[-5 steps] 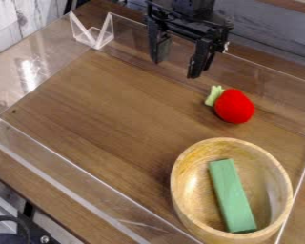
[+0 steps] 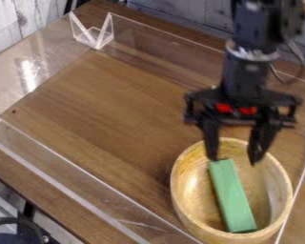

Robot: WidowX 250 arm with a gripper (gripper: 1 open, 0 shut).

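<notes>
My dark gripper (image 2: 234, 143) is blurred in motion above a light wooden bowl (image 2: 189, 191) at the lower right, its fingers apart with nothing visible between them. A green block (image 2: 231, 195) lies inside the bowl. Behind the gripper, only a small part of a red object (image 2: 225, 109) shows; the rest is hidden.
The wooden table (image 2: 91, 114) has clear room across its left and middle. Clear plastic edges run along the back and front left, with a small clear bracket (image 2: 94, 30) at the back left.
My gripper has moved down and toward the viewer from the back of the table to above the bowl, now covering most of the red object. The bowl and block look unmoved.
</notes>
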